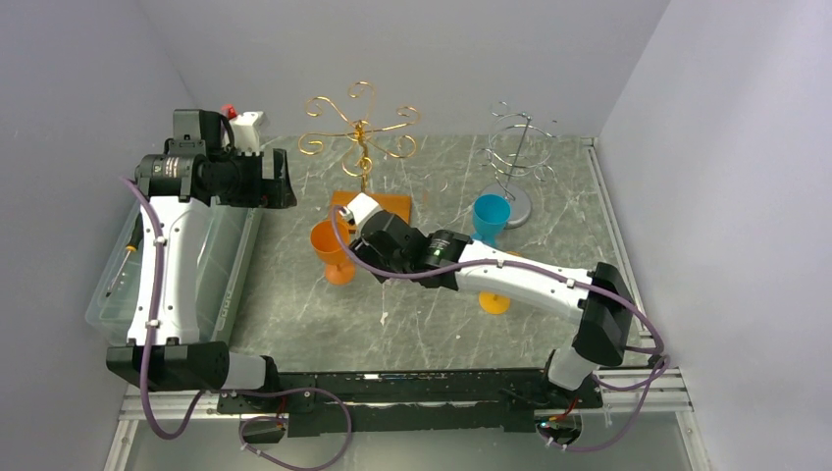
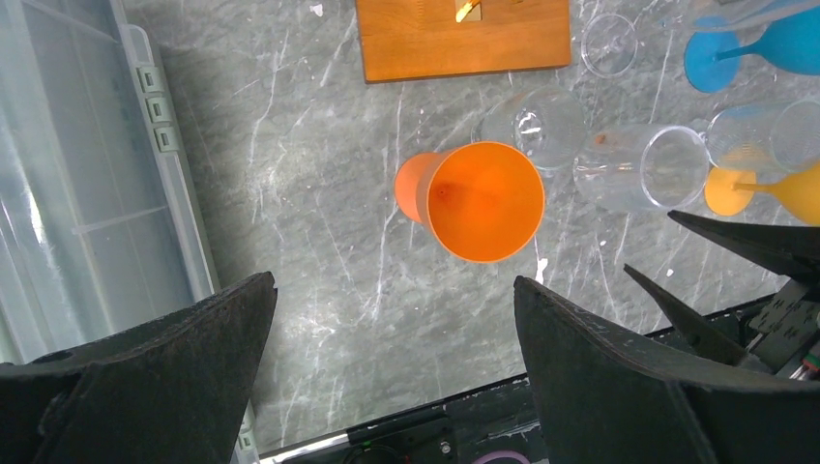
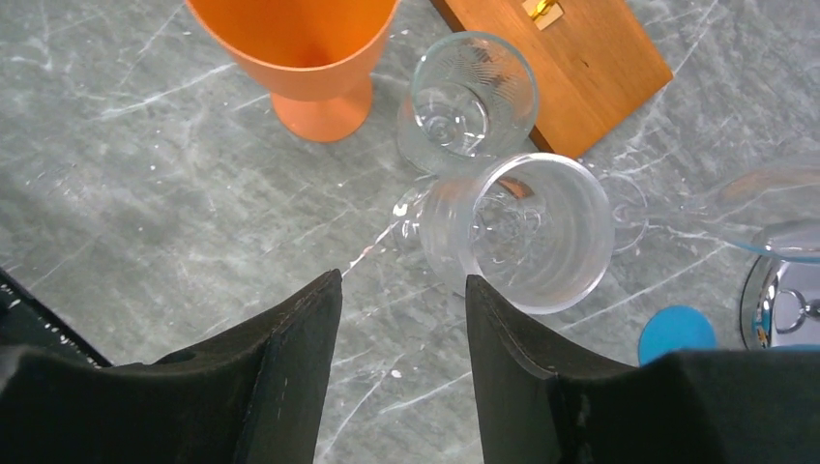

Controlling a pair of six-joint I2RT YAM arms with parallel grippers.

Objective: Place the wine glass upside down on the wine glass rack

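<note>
Several clear wine glasses stand upright; one clear glass (image 3: pixel 541 232) is just beyond my right gripper in the right wrist view. The fingers of that gripper are parted, with only tabletop visible between them. From the left wrist view, the right fingertips point towards a clear glass (image 2: pixel 643 166) without visibly holding it. In the top view the right gripper covers the clear glasses beside the orange goblet (image 1: pixel 327 240). My left gripper is open and empty, over the left side. A gold scroll-armed rack (image 1: pixel 363 132) on a wooden base and a silver rack (image 1: pixel 517 157) stand behind.
A blue goblet (image 1: pixel 491 213) and a yellow goblet (image 1: pixel 494 302), partly hidden by the right arm, stand to the right. Another clear glass (image 3: pixel 469 101) is close by the orange one. A clear plastic bin (image 1: pixel 221 294) lies along the left. The front left tabletop is free.
</note>
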